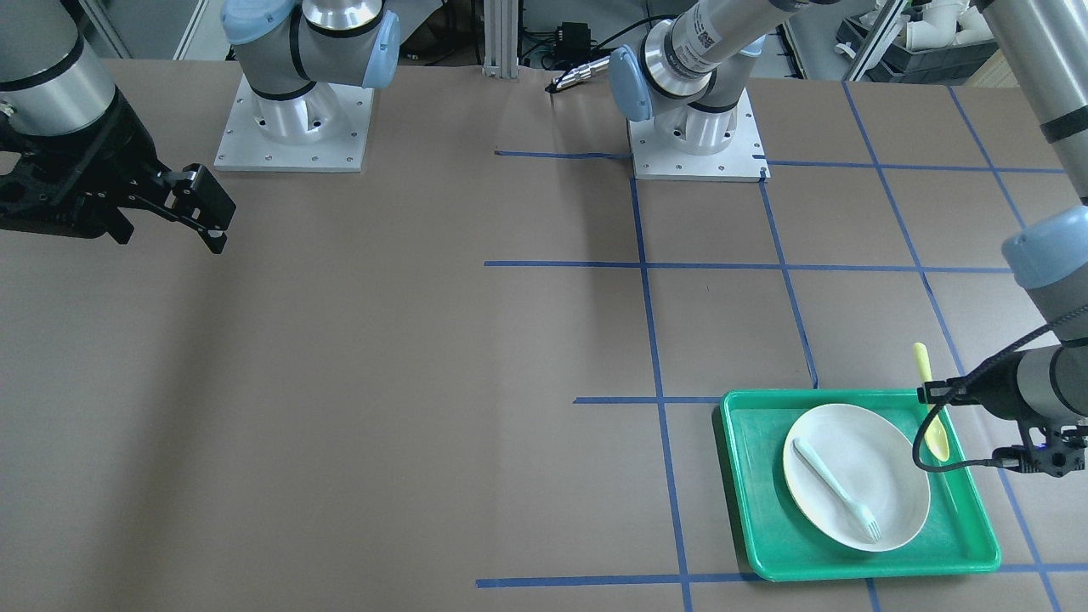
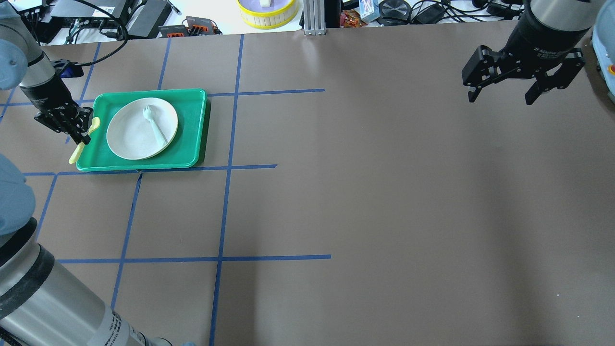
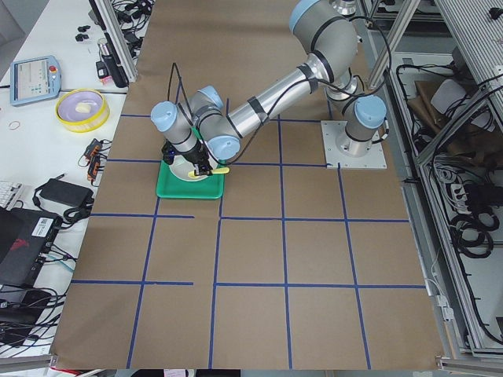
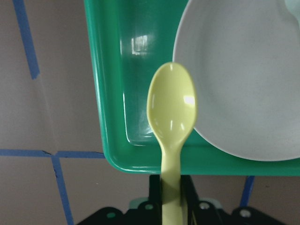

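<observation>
My gripper is shut on a pale yellow plastic spoon [image 4: 171, 108], bowl upward, held over the edge of a green tray [image 4: 108, 93] beside the white plate [image 4: 239, 79]. In the top view the spoon [image 2: 76, 153] crosses the tray's left side, partly hidden by my gripper [image 2: 85, 133]. A pale mint fork [image 2: 155, 127] lies on the plate. The front view shows the spoon [image 1: 933, 433] at the tray's right side.
A second arm's black gripper [image 2: 524, 75] hangs at the right of the top view. The taped table [image 1: 408, 388] is clear around the middle and left. A cable loops beside my wrist.
</observation>
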